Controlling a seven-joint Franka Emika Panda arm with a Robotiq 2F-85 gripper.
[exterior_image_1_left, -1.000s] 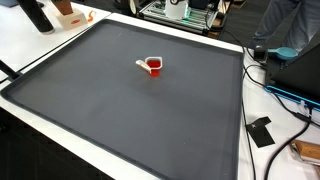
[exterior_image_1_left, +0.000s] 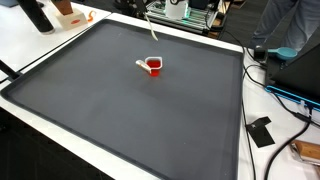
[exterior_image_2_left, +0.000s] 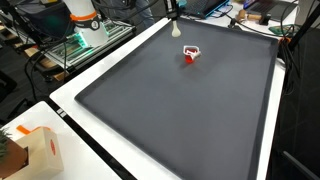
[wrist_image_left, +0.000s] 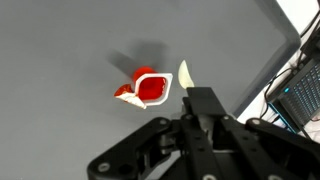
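My black gripper is shut on a pale cream, spoon-like utensil (wrist_image_left: 185, 75), whose tip sticks out past the fingers. In exterior view 2 the utensil (exterior_image_2_left: 176, 29) hangs tip down, left of and behind a small white cup (exterior_image_2_left: 191, 49). In exterior view 1 the utensil (exterior_image_1_left: 151, 28) shows near the board's far edge, beyond the cup (exterior_image_1_left: 154, 62). Red shows inside the cup (wrist_image_left: 153, 88) in the wrist view. Against its side lie a pale piece (wrist_image_left: 129, 97) and a rounded red thing (wrist_image_left: 143, 73), both too small to name. Utensil and cup appear apart.
The dark grey board (exterior_image_1_left: 130, 105) is bare around the cup, with wide free room towards the front. Cables (exterior_image_1_left: 262, 75) and a small black patch (exterior_image_1_left: 260, 131) lie beyond its right edge. An orange-and-white object (exterior_image_2_left: 40, 148) stands off the board's near left corner.
The utensil was out of sight a second ago in exterior view 1. It came in at the far edge. The cup stayed put.
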